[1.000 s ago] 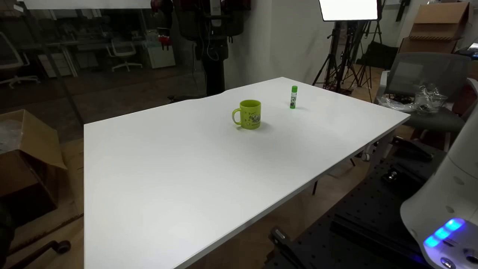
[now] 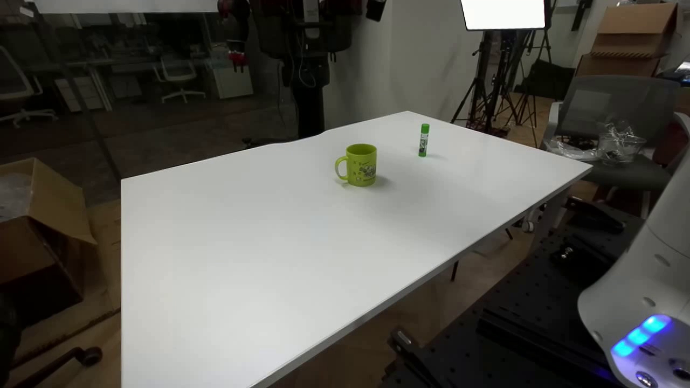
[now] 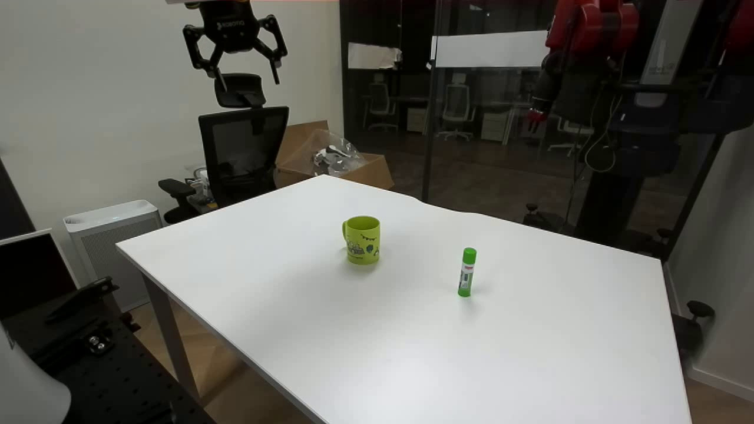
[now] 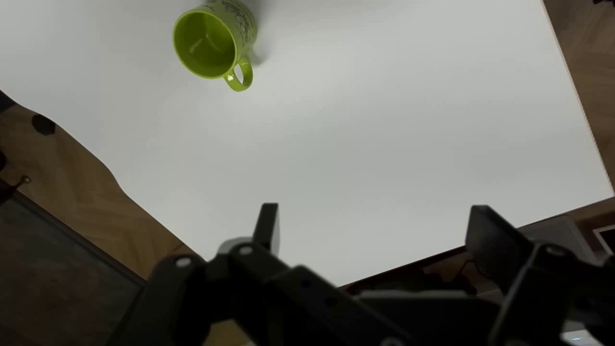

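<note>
A lime-green mug point(image 2: 361, 167) with printed pictures stands upright on the white table point(image 2: 259, 258). Apart from it is an upright green-and-white stick point(image 3: 466, 272), like a glue stick, with a green cap. My gripper point(image 3: 248, 78) hangs high above the table's far left part in exterior view 2, its fingers wide open. Looking down in the wrist view, the mug point(image 4: 205, 46) lies at the upper left with its handle towards the gripper. Only bare table and its edge show between the fingers. The stick is outside the wrist view.
Wide stretches of tabletop around the mug and stick are bare. Beyond the table are an office chair point(image 3: 244, 145), an open cardboard box point(image 2: 42, 220) and a light panel on a stand point(image 2: 504, 14). A dark perforated base point(image 2: 504, 336) runs beside the table.
A dark piece, apparently part of my gripper, now shows at the top edge of exterior view 1, where none showed before. The mug and stick have not moved.
</note>
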